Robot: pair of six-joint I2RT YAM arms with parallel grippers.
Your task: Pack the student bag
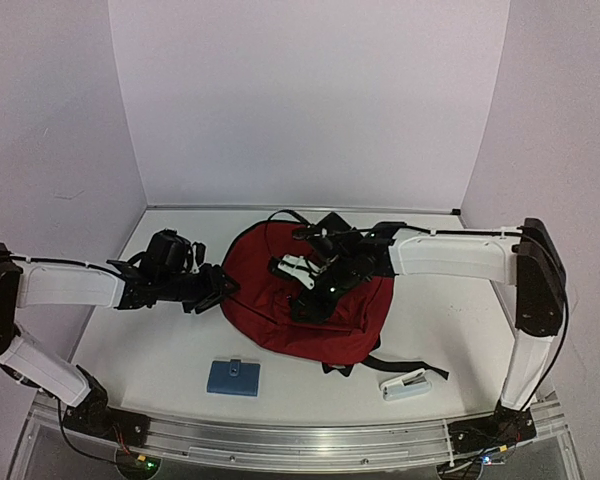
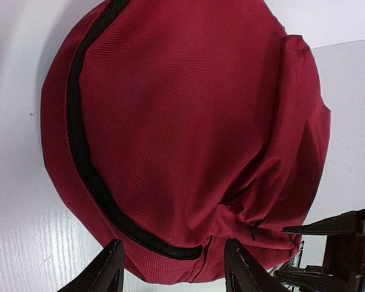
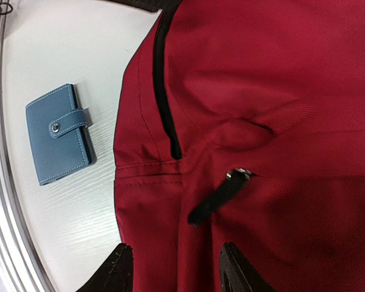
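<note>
A red backpack [image 1: 255, 290] with black zippers lies flat in the middle of the table. My left gripper [image 1: 230, 287] is at the bag's left edge; in the left wrist view its two fingers [image 2: 111, 267] stand apart with red cloth and a black zipper below them. Over the bag's front pocket hovers my right gripper [image 1: 302, 312], its fingers [image 3: 118, 267] spread, with the black zipper pull [image 3: 219, 198] just beyond them. A blue notebook or wallet with a snap strap [image 3: 59, 135] rests on the table, front left. The white stapler-like item [image 1: 406, 385] lies front right.
The black strap [image 1: 410, 367] of the bag trails to the right on the table. A metal rail [image 1: 300, 432] runs along the front edge. Both sides of the white tabletop are largely clear.
</note>
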